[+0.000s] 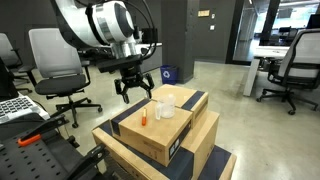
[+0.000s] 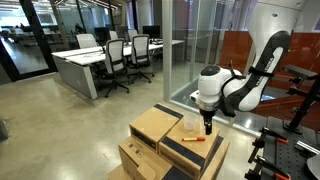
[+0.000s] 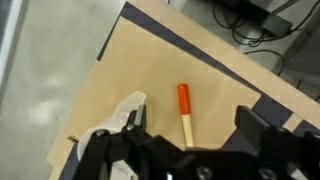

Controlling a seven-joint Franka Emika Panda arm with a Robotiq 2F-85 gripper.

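Note:
An orange-red and pale stick, perhaps a marker, lies on top of a cardboard box. Beside it stands a clear, whitish container, its rim partly seen at lower left in the wrist view. Above the box hangs my gripper, open and holding nothing. In the wrist view the stick appears between the two spread fingers, on the surface below them; its lower end is close to the gripper body.
Dark tape stripes cross the box. More cardboard boxes adjoin it. My arm's dark mounting table is at the left in exterior view 1. Office chairs stand farther off on the open floor.

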